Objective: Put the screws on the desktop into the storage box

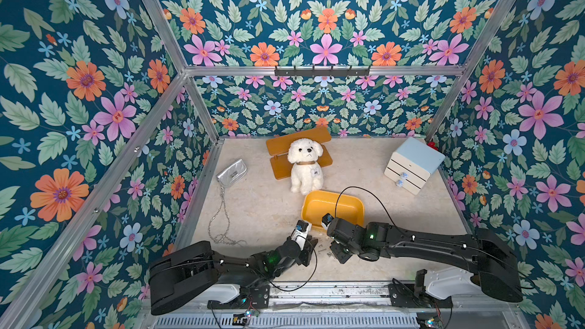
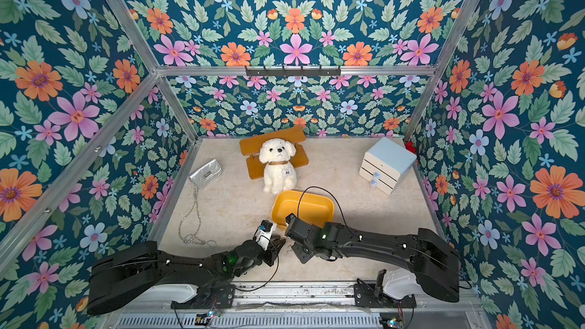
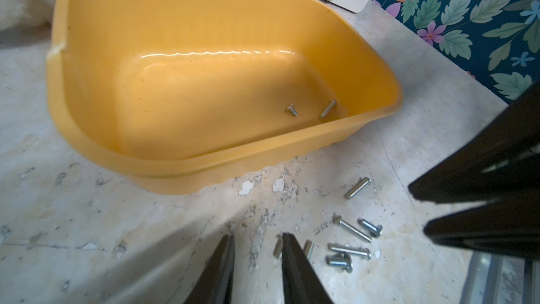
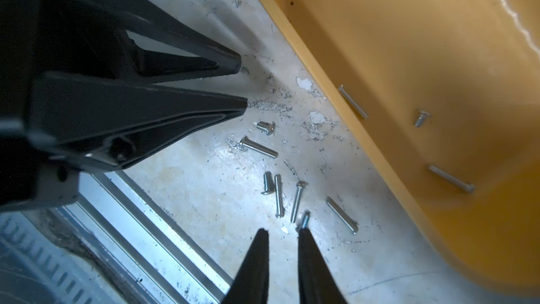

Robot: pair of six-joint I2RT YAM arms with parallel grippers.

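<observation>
Several loose screws (image 3: pixel 352 228) lie on the desktop in front of the yellow storage box (image 3: pixel 197 107); a few screws (image 4: pixel 421 118) are inside it. In the left wrist view my left gripper is low at the bottom, open, left of most screws, with no screw clearly held. In the right wrist view my right gripper is open over the desktop just short of the screws, nothing seen between its fingertips.
A white plush dog (image 1: pixel 304 170) on orange boards stands behind the box. A drawer unit (image 1: pixel 414 164) is at the back right, a silver bag with chain (image 1: pixel 231 171) at the left. The left gripper's body sits close to the right one.
</observation>
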